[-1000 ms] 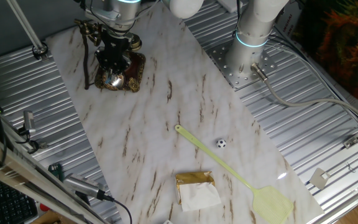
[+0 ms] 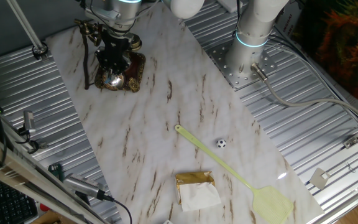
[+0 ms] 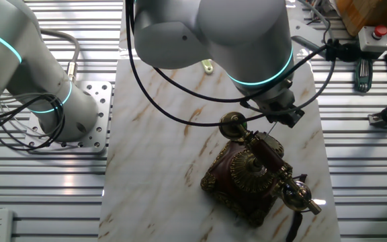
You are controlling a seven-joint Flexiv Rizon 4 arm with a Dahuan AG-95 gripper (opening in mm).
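An ornate old-style telephone (image 3: 242, 176) in dark red and brass stands at one end of the marbled table, its handset (image 3: 272, 156) lying across the top. In exterior view 1 my gripper (image 2: 113, 73) is in front of the telephone (image 2: 135, 70) and covers much of it. My wrist is above the phone's edge in exterior view 2, where the arm hides most of the gripper. Whether the fingers are apart or together does not show, nor whether they touch the phone.
A yellow-green fly swatter (image 2: 219, 163), a small black-and-white ball (image 2: 221, 143) and a gold packet with a white sheet (image 2: 197, 191) lie on the table's other half. The table's middle (image 2: 160, 118) is clear. My arm's base (image 2: 244, 59) stands beside the table.
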